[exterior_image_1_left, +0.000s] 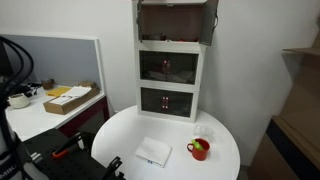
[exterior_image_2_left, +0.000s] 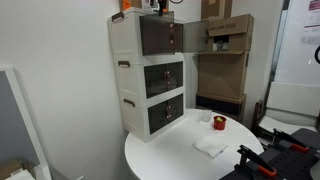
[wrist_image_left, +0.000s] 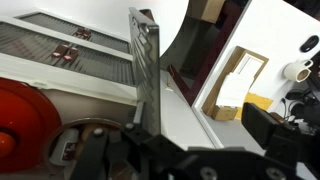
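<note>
A tall white cabinet (exterior_image_1_left: 168, 48) stands at the back of the round white table, its top compartment standing open. The left top door (exterior_image_1_left: 140, 22) appears nearly edge-on, while the right top door (exterior_image_1_left: 209, 22) is swung outward. My gripper stands open in the wrist view, close to the edge of a door panel (wrist_image_left: 146, 70). Whether a finger touches that panel I cannot tell. High at the cabinet's top, part of the gripper (exterior_image_2_left: 160, 8) shows in exterior view 2. Exterior view 1 does not include it.
On the table are a red mug (exterior_image_1_left: 199, 149) with something green in it, a clear container (exterior_image_1_left: 205, 132) and a white flat item (exterior_image_1_left: 153, 151). A red round object (wrist_image_left: 25, 125) lies beside the panel. A cardboard box (exterior_image_1_left: 70, 98) sits on the left side table.
</note>
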